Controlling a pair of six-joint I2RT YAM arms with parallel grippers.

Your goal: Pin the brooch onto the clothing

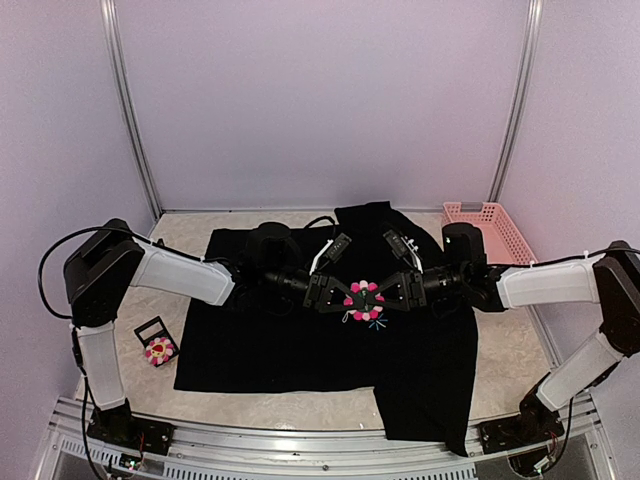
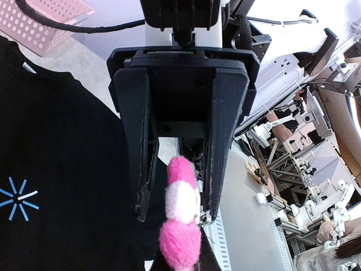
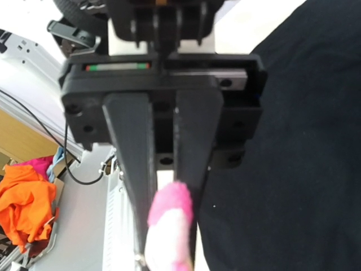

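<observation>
A pink and white fluffy flower brooch [image 1: 365, 312] is held up over the black shirt [image 1: 270, 350], between the two grippers. My left gripper [image 1: 340, 293] is shut on it from the left. The left wrist view shows the brooch [image 2: 181, 212] edge-on, with a bit of silver metal by one finger [image 2: 214, 175]. From the right, my right gripper [image 1: 385, 293] reaches the back of the brooch, its fingers slightly apart. In the right wrist view the brooch [image 3: 169, 226] partly covers those fingertips, so any contact with the pin is hidden.
At the left, an open dark box [image 1: 155, 328] stands beside a second flower [image 1: 160, 351]. A pink basket [image 1: 490, 230] is at the back right. Blue and white strokes [image 2: 18, 199] mark a spot on the shirt, just below the brooch in the top view.
</observation>
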